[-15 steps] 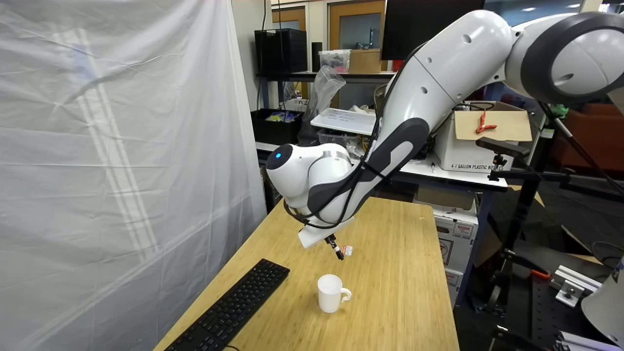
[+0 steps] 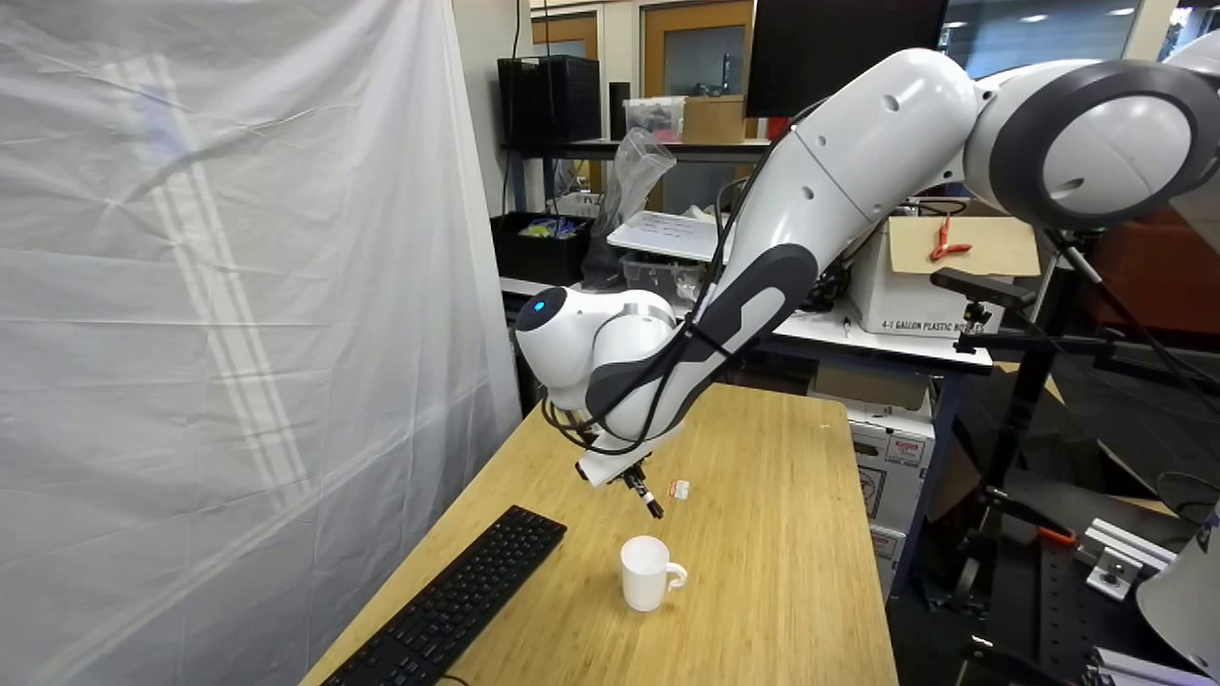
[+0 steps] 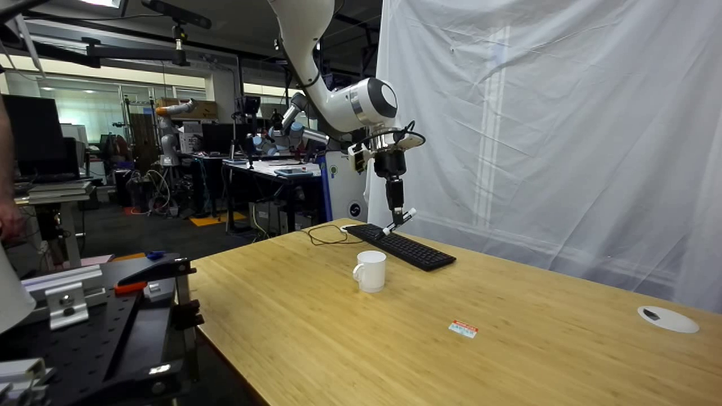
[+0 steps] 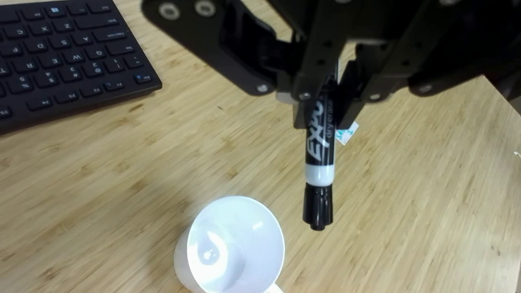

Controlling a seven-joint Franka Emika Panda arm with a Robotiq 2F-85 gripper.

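A black and white Expo dry-erase marker (image 4: pixel 320 146) is held in my gripper, which is shut around its barrel. The marker's black cap end points out past the fingers, toward the bottom of the wrist view. In exterior view 2 the marker (image 3: pixel 399 222) hangs tilted in the air above the table, with the gripper (image 3: pixel 397 215) over it. An upright white mug (image 2: pixel 645 574) stands on the table, apart from the marker. Looking into the mug (image 4: pixel 234 244) from the wrist, I see bare white walls and floor.
A black keyboard (image 2: pixel 463 600) lies along the curtain side of the table. A small red and white label (image 3: pixel 463 329) lies flat on the wood, and a white disc (image 3: pixel 668 319) sits further along. Much of the table (image 3: pixel 304 325) is clear.
The arm has shifted slightly to the left in exterior view 1, and the marker has come a little lower, closer to the mug. Mug and keyboard have stayed in place.
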